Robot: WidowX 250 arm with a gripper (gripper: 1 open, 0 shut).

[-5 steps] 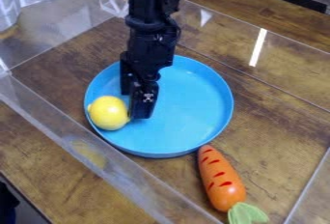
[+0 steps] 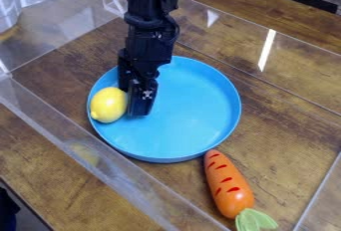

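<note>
A yellow round object (image 2: 107, 106) sits in the left part of a blue plate (image 2: 193, 120). The black gripper (image 2: 134, 98) reaches down from the top of the camera view to just right of and behind the yellow object, over the plate, and is open; its fingertips are dark and hard to make out, and whether they touch the object cannot be seen.
An orange toy carrot (image 2: 228, 185) with green top lies on the wooden table (image 2: 286, 106), to the lower right of the plate. A clear plastic wall runs along the lower left. The table's right part is mostly free.
The arm has shifted slightly to the left, and the yellow object has rolled a little toward the back. The plate and carrot look unmoved.
</note>
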